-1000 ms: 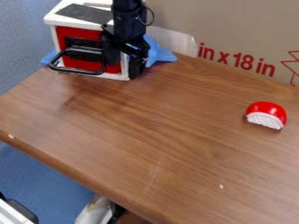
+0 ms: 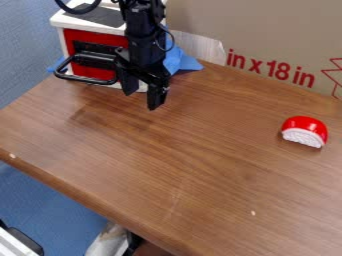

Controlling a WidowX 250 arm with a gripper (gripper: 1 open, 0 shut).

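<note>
My black gripper (image 2: 144, 92) hangs at the front of a red and white toy appliance (image 2: 94, 42), which has a dark door with a black handle frame (image 2: 86, 78) on its front. The fingertips point down, just in front of the appliance at its right side; whether they are open or shut is hard to make out. A red and white rounded object (image 2: 305, 130) lies on the wooden table (image 2: 187, 175) at the right.
A blue cloth (image 2: 185, 62) lies behind the gripper, beside white packaging. A cardboard panel with red print stands along the back. The middle and front of the table are clear.
My gripper has moved down and toward the front, away from the appliance's face, compared with a second ago. The red and white object has not moved.
</note>
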